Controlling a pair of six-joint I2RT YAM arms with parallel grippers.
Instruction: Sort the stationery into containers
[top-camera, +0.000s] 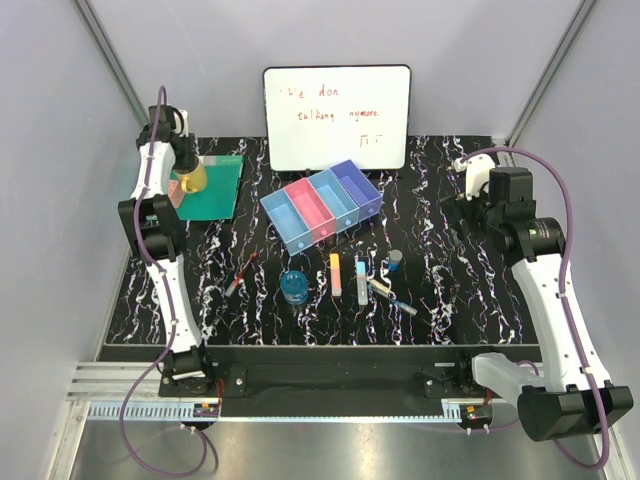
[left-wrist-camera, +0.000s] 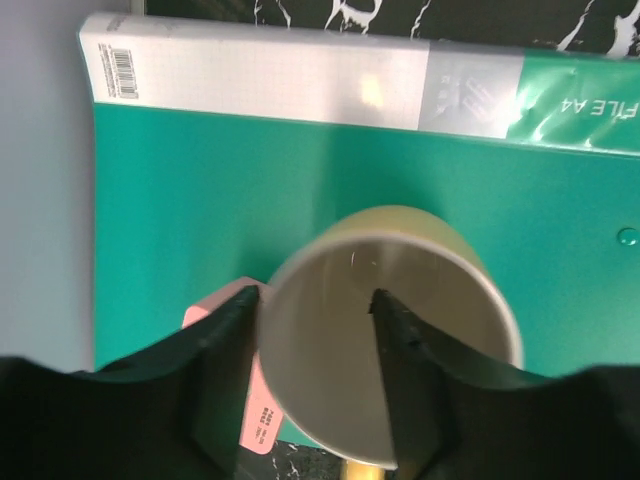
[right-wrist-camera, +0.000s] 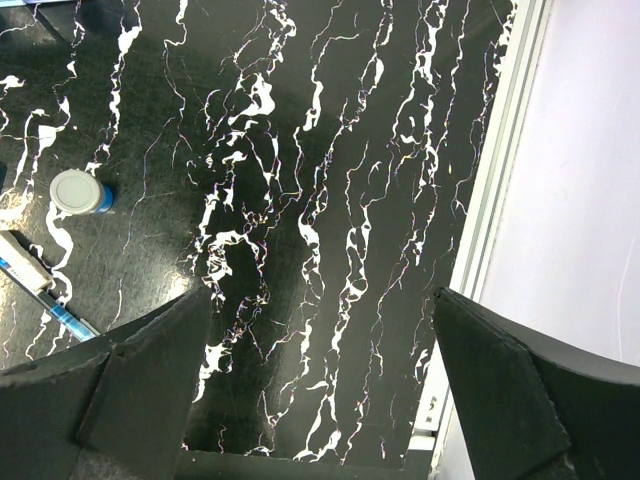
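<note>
A yellow mug stands upright on the green A4 file at the far left. In the left wrist view its mouth shows no contents. My left gripper is part open over the mug's rim, one finger inside the mouth and the other by the outer wall; a gap shows between the inner finger and the wall. A small pink box lies against the mug, partly covered. My right gripper stands open and empty at the right, above bare table.
A box with blue, pink and purple compartments sits mid-table before the whiteboard. Nearer lie a blue glass jar, an orange tube, a clear tube, a pen, a blue pot and a red brush.
</note>
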